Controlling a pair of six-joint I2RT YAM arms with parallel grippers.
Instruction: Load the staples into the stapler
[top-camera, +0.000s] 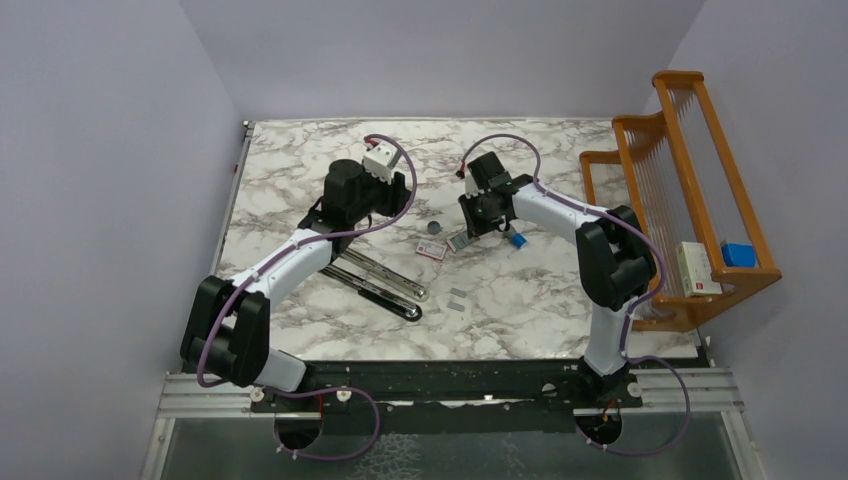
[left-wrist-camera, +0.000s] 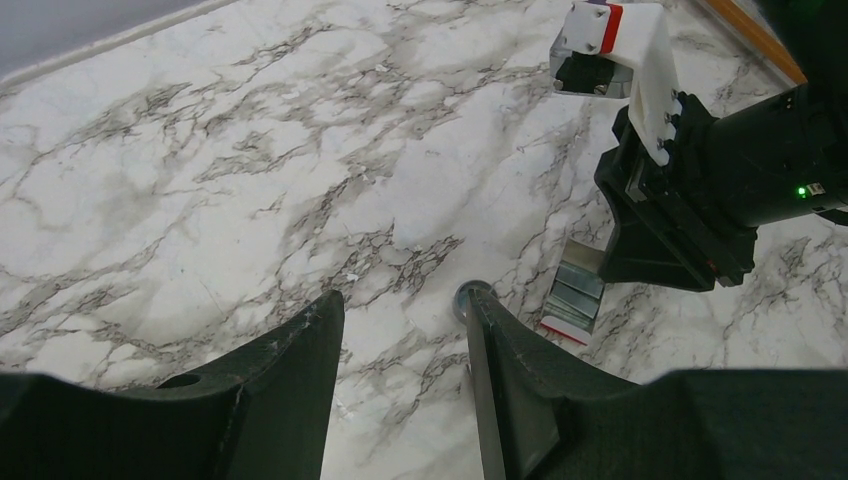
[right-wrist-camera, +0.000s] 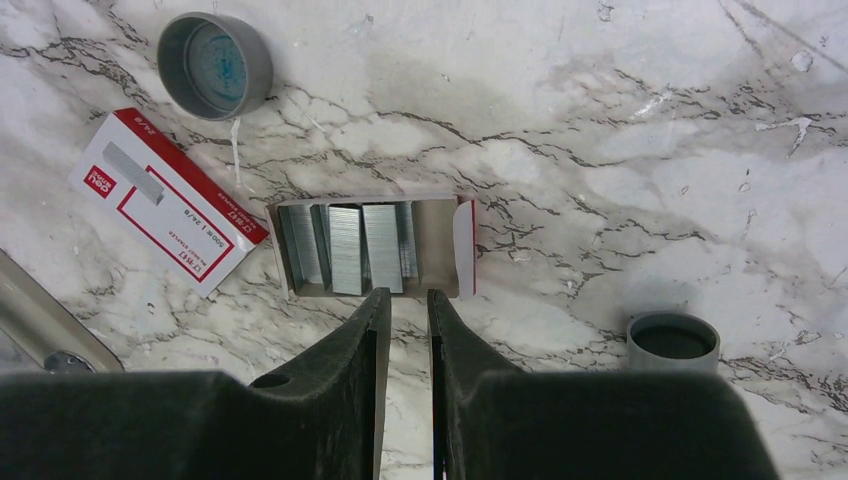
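Note:
The opened stapler lies on the marble table at the left, its metal arm (top-camera: 385, 273) next to its black base (top-camera: 390, 303). Strips of staples (right-wrist-camera: 383, 248) lie in an open box tray (right-wrist-camera: 437, 245). My right gripper is over the tray's near edge, its fingers parted a little with nothing between them. In the left wrist view, the right gripper partly covers the tray. My left gripper hangs over bare table, its fingers well apart and empty. Two loose staple strips (top-camera: 456, 300) lie on the table nearer the front.
A red and white staple box lid (right-wrist-camera: 170, 200) lies beside the tray, near a small grey cup (right-wrist-camera: 215, 68). A second grey cup (right-wrist-camera: 673, 342) stands on the tray's other side, near a blue item (top-camera: 518, 240). A wooden rack (top-camera: 690, 190) fills the right side.

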